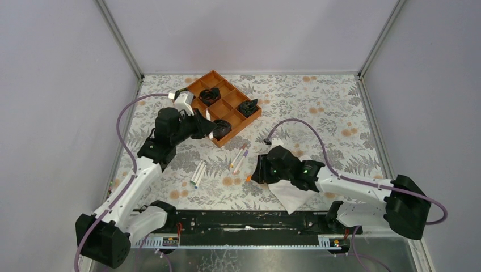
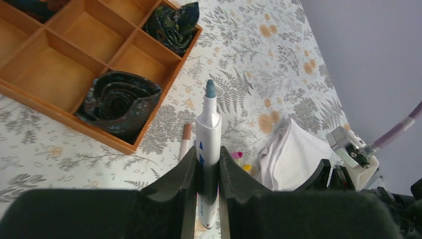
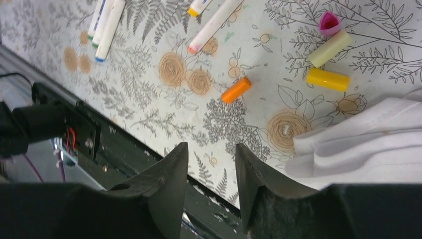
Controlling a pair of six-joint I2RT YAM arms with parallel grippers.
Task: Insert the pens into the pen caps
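Observation:
My left gripper is shut around a white pen [image 2: 209, 132], held upright with its blue tip [image 2: 210, 88] pointing up and bare. From above, the left gripper [image 1: 209, 126] hovers at the front edge of the wooden box. My right gripper stands open with nothing between its fingers. The orange cap [image 3: 236, 90] lies just beyond its fingertips, on the table. Also lying loose are a pink cap [image 3: 329, 23], a cream cap [image 3: 330, 48] and a yellow cap [image 3: 328, 79]. A pink-ended pen [image 3: 215, 27] and a yellow-ended pen [image 3: 200, 6] lie farther off.
The divided wooden box [image 1: 233, 97] with dark bundles stands at the back. Several white pens [image 1: 198, 173] lie together at the front left. A white cloth [image 1: 290, 194] spreads beneath the right arm. The right part of the table is bare.

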